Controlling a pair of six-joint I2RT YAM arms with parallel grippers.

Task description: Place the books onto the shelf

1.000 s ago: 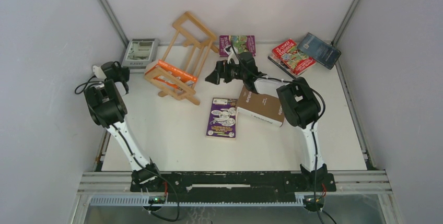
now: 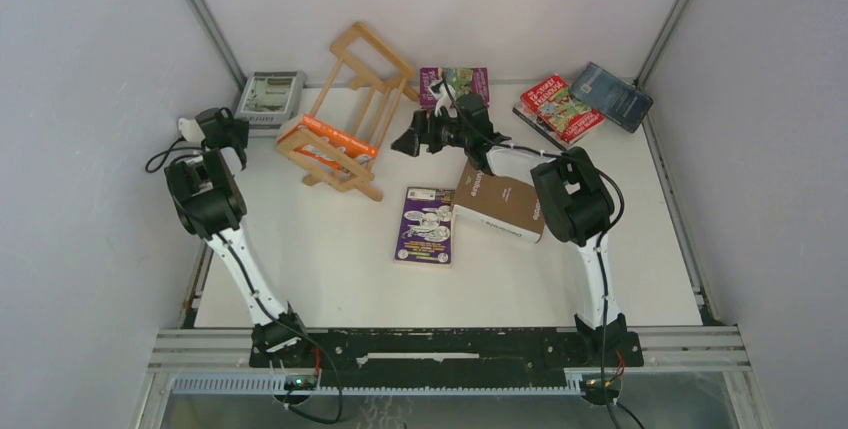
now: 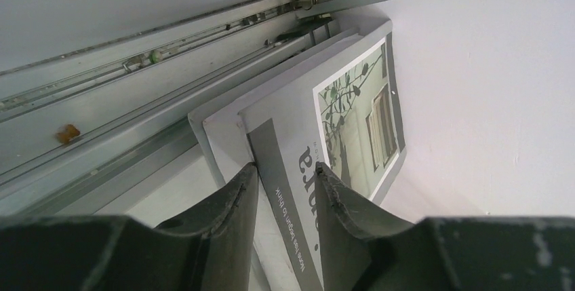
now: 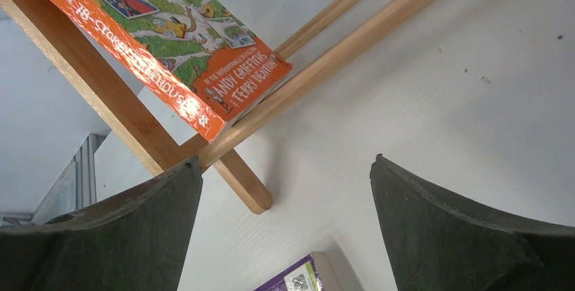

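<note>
My left gripper is open at the near end of a stack of white books (image 3: 291, 162) at the back left corner, its fingertips against or just over the top cover. An orange book (image 4: 176, 53) lies in the wooden rack (image 2: 360, 49). My right gripper hangs open beside the rack, nothing between its fingers. A purple book (image 2: 423, 226) and a brown book (image 2: 500, 204) lie front centre, the latter partly under my right arm. Another purple book (image 2: 450, 77) is at the back, and red (image 2: 560, 104) and dark blue (image 2: 615, 99) books at back right.
Walls and metal rails (image 3: 102, 81) border the table close to my left gripper. The table (image 2: 300, 259) is bare at front left and front right.
My left arm has shifted very slightly. The books, rack and right arm have not visibly moved.
</note>
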